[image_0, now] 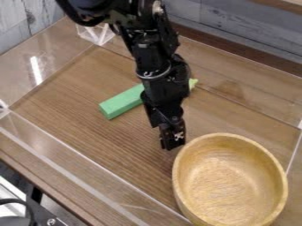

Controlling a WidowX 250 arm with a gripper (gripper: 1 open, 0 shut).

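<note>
My black gripper (pixel 169 132) hangs low over the wooden table (pixel 94 132), left of and behind the rim of a round wooden bowl (pixel 228 181). The view is dark around the fingertips, and I see nothing clearly held. A long green block (pixel 120 101) lies behind the gripper, partly hidden by the arm.
Clear plastic panels run along the table's left and front edges. A grey wall (pixel 236 22) runs along the back. A small clear item (pixel 94 31) stands at the back left. The bowl fills the front right; the table's left-middle is free.
</note>
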